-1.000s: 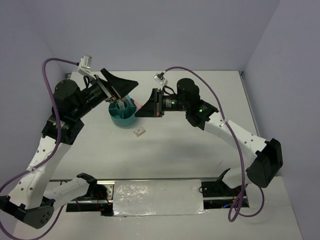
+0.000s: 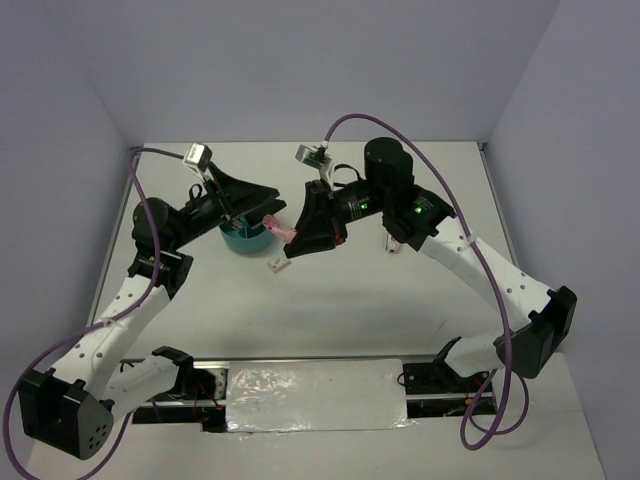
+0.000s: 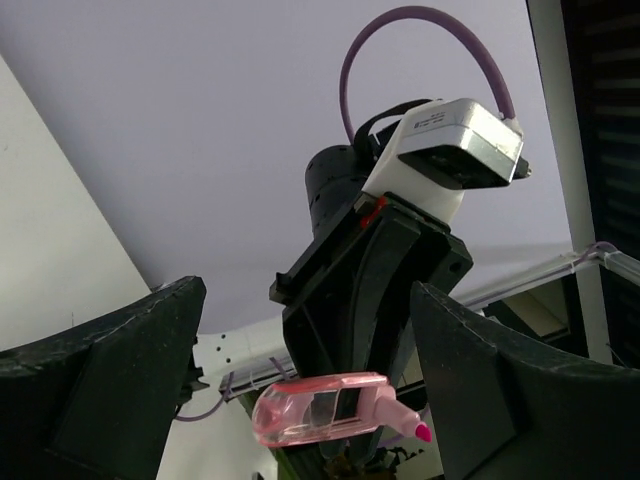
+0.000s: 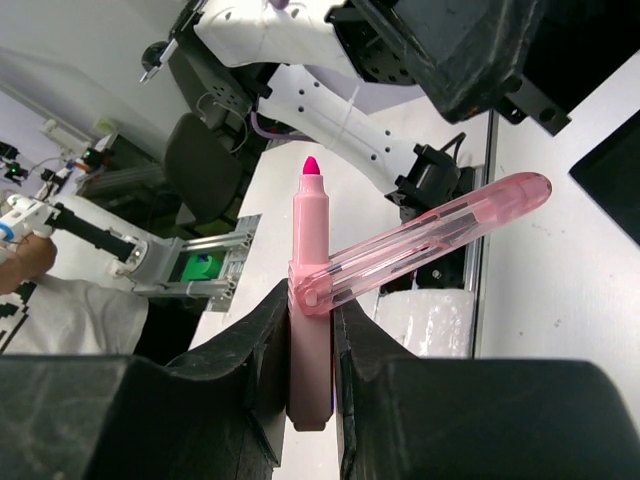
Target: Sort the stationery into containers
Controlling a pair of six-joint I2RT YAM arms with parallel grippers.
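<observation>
My right gripper is shut on a pink marker point(image 4: 310, 215), held upright with its magenta tip up; a clear pink piece point(image 4: 440, 235) sticks out sideways from it. In the left wrist view this pink marker point(image 3: 330, 410) hangs in front of the right arm, between and beyond my open left fingers. My left gripper point(image 2: 240, 200) is just left of the right one in the top view, above a teal round organizer point(image 2: 245, 243), which it partly hides.
A small pale item point(image 2: 279, 263) lies on the white table point(image 2: 330, 310) below the organizer. Another small item point(image 2: 393, 244) is partly hidden by the right arm. The table's front middle is clear.
The right gripper has moved slightly toward the table's front, bringing the pink marker into fuller view. The left gripper has shifted right and down in the top view.
</observation>
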